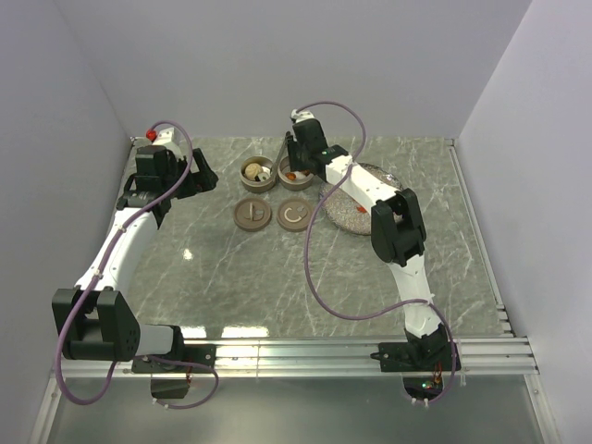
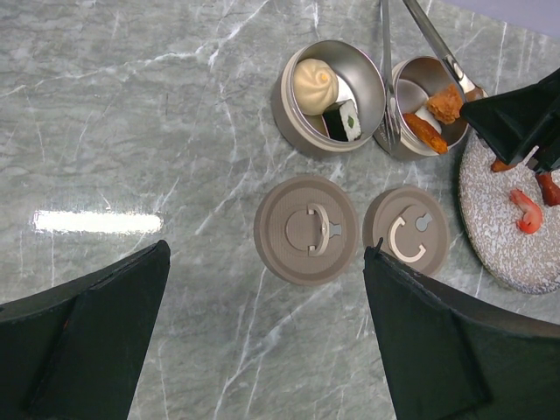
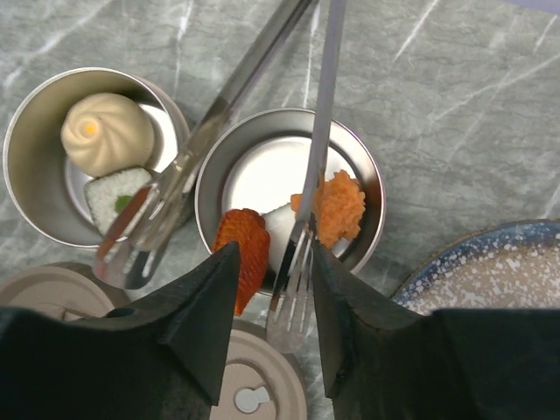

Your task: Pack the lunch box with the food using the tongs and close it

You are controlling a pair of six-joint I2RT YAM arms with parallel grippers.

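Two steel lunch tins stand at the back centre: the left tin point(image 2: 299, 125) holds a bun point(image 3: 105, 133) and a sushi piece point(image 2: 342, 121); the right tin point(image 3: 373, 201) holds fried chicken point(image 3: 344, 206) and a wing point(image 3: 244, 247). My right gripper is over the right tin, fingers apart around the lower part of metal tongs point(image 3: 311, 175); whether it grips them is unclear. My left gripper hangs open at the left, above bare table.
Two lids point(image 1: 252, 214) point(image 1: 295, 215) lie in front of the tins. A speckled plate point(image 2: 499, 245) with food is to the right, partly under the right arm. The left and front table is clear.
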